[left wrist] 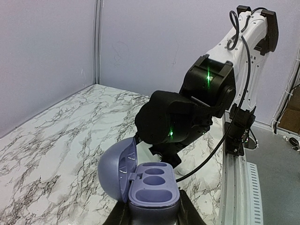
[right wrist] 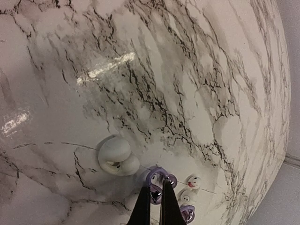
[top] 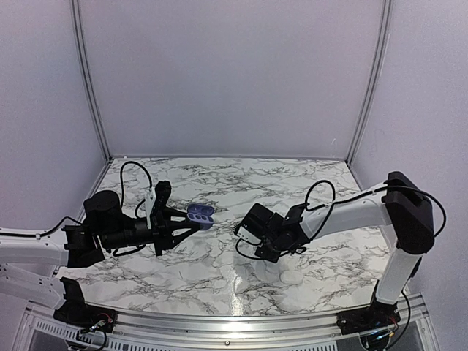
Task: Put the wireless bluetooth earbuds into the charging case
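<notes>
The lilac charging case (top: 200, 214), lid open, is raised off the table with my left gripper (top: 189, 224) shut on its base. In the left wrist view the case (left wrist: 152, 190) shows its empty hollows facing up, its lid tipped to the left. My right gripper points down at the table, its fingers shut close together. Right at its tips is a lilac earbud (right wrist: 153, 174) with a shiny metallic ball; whether any of it is pinched cannot be told. Another lilac earbud (right wrist: 188, 213) lies just right of the fingers.
A white rounded object (right wrist: 115, 154) lies on the table left of the right fingertips. Small white beads with faces (right wrist: 193, 182) sit close on the right. Most of the marble table (top: 248, 179) is clear. The right wrist hides the earbuds from the top view.
</notes>
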